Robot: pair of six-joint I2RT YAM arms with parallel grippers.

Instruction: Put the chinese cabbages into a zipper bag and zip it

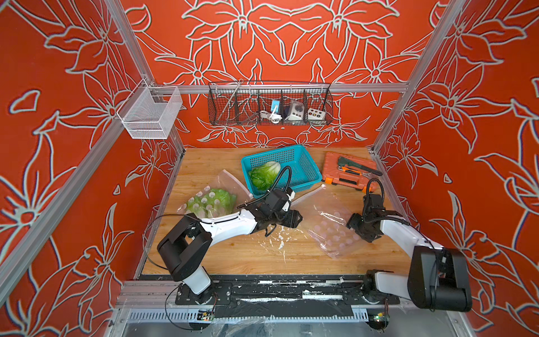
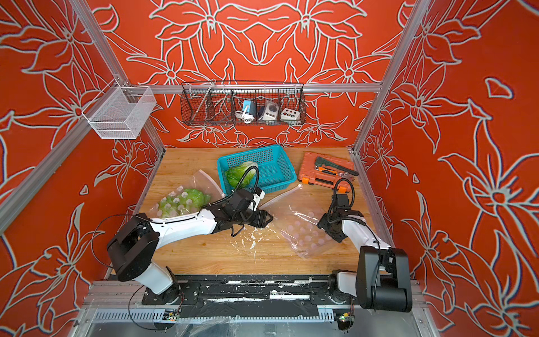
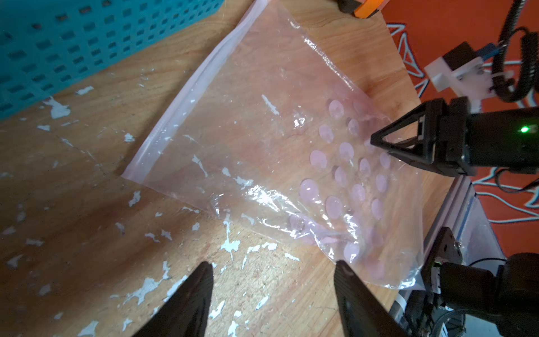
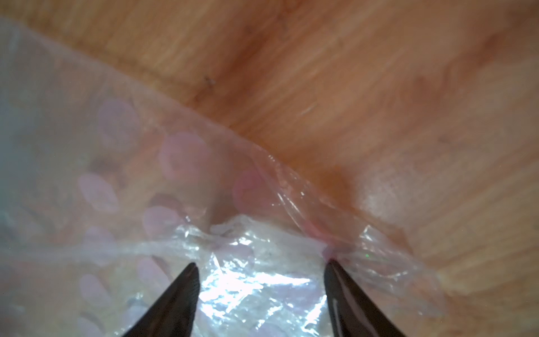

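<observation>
An empty zipper bag (image 1: 330,232) lies flat on the wooden table, zip edge toward the teal basket. A chinese cabbage (image 1: 264,175) sits in that basket (image 1: 306,168). A second bag (image 1: 209,199) with green cabbage inside lies at the left. My left gripper hangs open near the empty bag's left part, nothing between its fingers. My right gripper is low over the bag's right side, fingers apart, with crinkled film beneath and between them; whether it touches the film is unclear.
An orange toolbox (image 1: 337,160) with tools on it lies at the back right. A black wire basket (image 1: 241,104) and a white basket (image 1: 146,120) hang on the walls. Bare table (image 1: 292,264) shows along the front.
</observation>
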